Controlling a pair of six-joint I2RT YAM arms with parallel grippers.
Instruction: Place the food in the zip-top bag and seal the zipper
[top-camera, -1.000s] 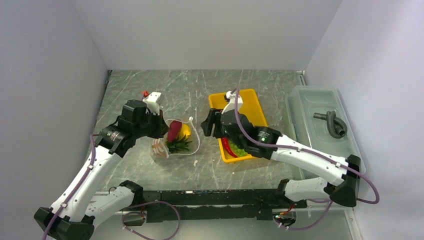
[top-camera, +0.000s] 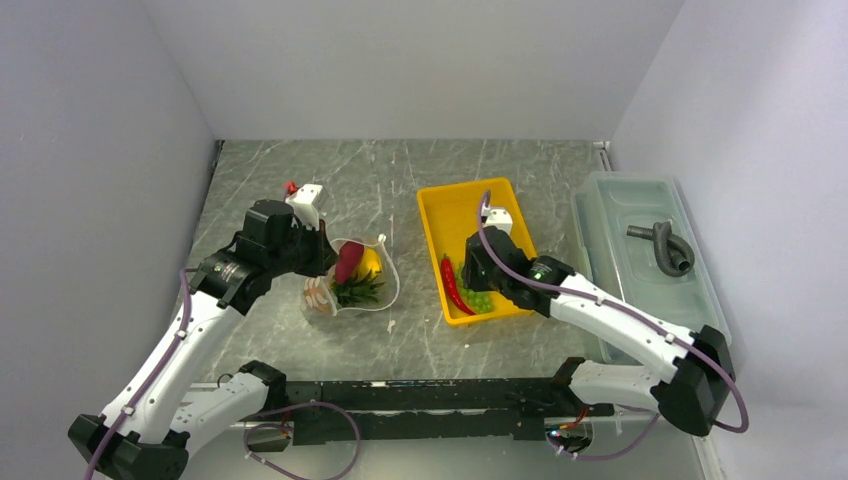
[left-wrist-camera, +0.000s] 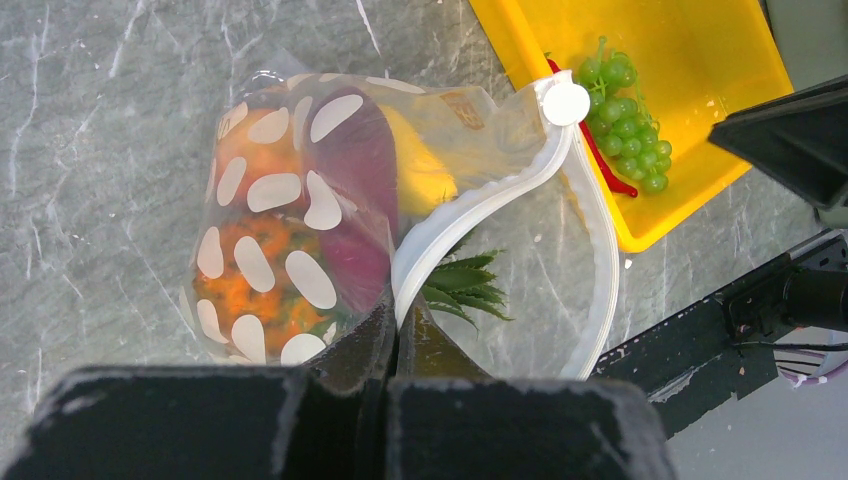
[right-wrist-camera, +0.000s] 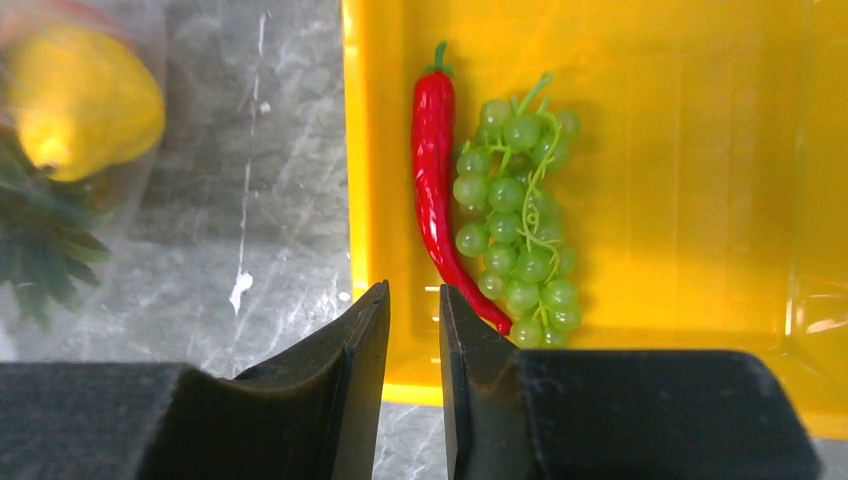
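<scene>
Clear with white spots, the zip top bag lies on the counter with its mouth spread toward the tray. Inside are a pineapple with green leaves, a purple item and a yellow fruit. My left gripper is shut on the bag's edge by the white zipper. A red chili and green grapes lie together in the yellow tray. My right gripper hangs over the tray's near-left corner, its fingers a little apart and nothing visible between them.
A white slider sits at the zipper's far end. A clear bin holding a grey hose stands right of the tray. Bare counter shows in front of the bag and tray.
My right gripper has moved right and toward the front, from the gap beside the bag to over the chili and grapes. The left arm and the bag have stayed still.
</scene>
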